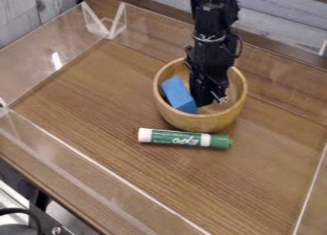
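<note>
My dark gripper (208,84) reaches down from the top into the right side of a tan round bowl (171,114); its fingertips are partly hidden in shadow there. A blue block (179,95) leans in the left part of the bowl, beside the gripper. It is hard to see what else, if anything, lies under the fingers. A white and green marker labelled Expo (185,138) lies on the table in front of the bowl.
The wooden table (90,124) is mostly clear to the left, front and right. A raised edge with clear plastic brackets (105,19) runs along the back left.
</note>
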